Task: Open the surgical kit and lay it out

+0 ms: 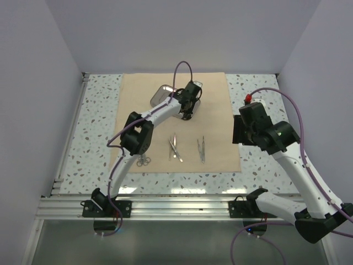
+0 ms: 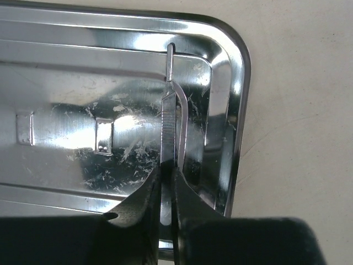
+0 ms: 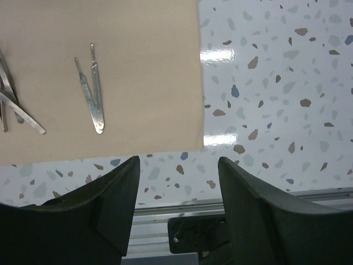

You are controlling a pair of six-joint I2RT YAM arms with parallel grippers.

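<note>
The steel tray [image 1: 160,95] lies on the beige cloth. Inside it a flat scalpel-like handle [image 2: 168,127] lies along the right end, with a curved ridge of the tray beside it. My left gripper is over the handle, fingertips close together on or just above it; whether it grips cannot be told. My right gripper stands open and empty over the right edge of the cloth. On the cloth lie two handles [image 3: 90,102] in a narrow V and several crossed instruments [image 1: 174,148]; scissors [image 1: 143,160] lie at left, partly under the left arm.
Terrazzo table [image 1: 88,132] surrounds the cloth [image 1: 220,105], with a metal rail [image 1: 165,205] along the front. The cloth's right part is mostly clear.
</note>
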